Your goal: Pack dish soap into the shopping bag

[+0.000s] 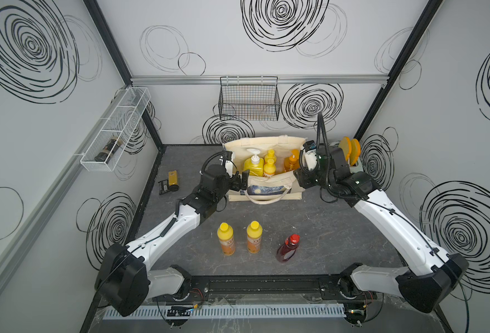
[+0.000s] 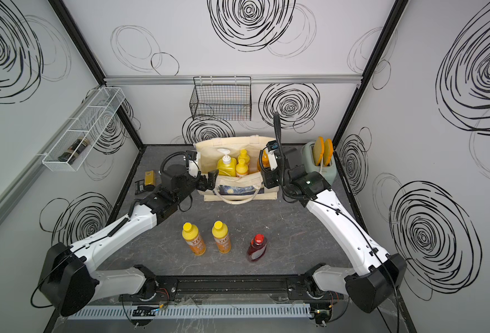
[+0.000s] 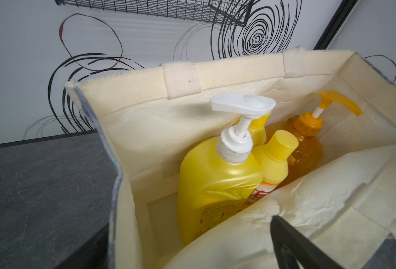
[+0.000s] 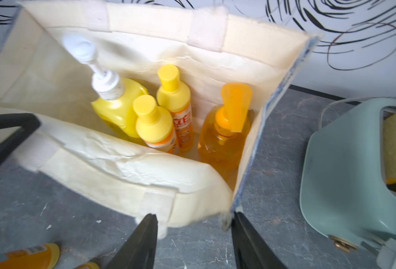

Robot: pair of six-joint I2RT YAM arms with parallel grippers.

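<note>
The cream shopping bag (image 1: 294, 195) stands mid-table, its front wall sagging low and its back wall upright. Inside it are a yellow soap bottle with a white pump (image 3: 215, 188), two yellow-capped bottles (image 4: 173, 96) and an orange pump bottle (image 4: 222, 143). At the bag's left front corner my left gripper is open, its fingers spread either side of the left wall's edge. My right gripper has its fingers apart around the bag's right front corner. A dark red bottle with a red cap (image 1: 288, 248) stands outside, near the table's front.
Two yellow-capped orange bottles (image 1: 226, 238) stand in front of the bag. To its right is a pale green toaster (image 4: 341, 170) with yellow bread slices. A wire basket (image 1: 249, 102) hangs behind. Bare table lies between bag and front bottles.
</note>
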